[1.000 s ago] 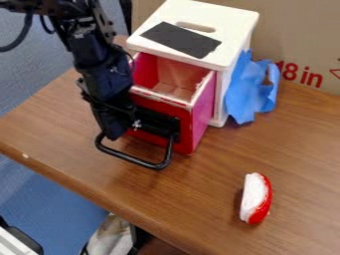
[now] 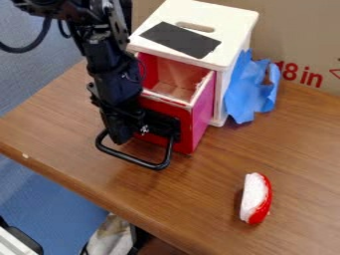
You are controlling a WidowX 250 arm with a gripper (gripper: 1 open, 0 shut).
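The black robot arm comes down from the top left to my gripper (image 2: 130, 127), which is low at the front of a red and pink drawer (image 2: 186, 95), by its black looped handle (image 2: 133, 159). Whether the fingers are closed on the handle is hidden. The drawer stands pulled out from a white wooden box (image 2: 200, 25) with a black patch on top, and its inside looks empty. A red and white object (image 2: 255, 199) lies apart on the table at the right.
Blue crumpled material (image 2: 253, 85) sits beside the box's right side. A cardboard panel (image 2: 299, 40) stands behind. The wooden table (image 2: 159, 209) is clear at the front; its left edge runs diagonally past my gripper.
The arm has shifted very slightly at the drawer's front; the drawer and other objects look unchanged.
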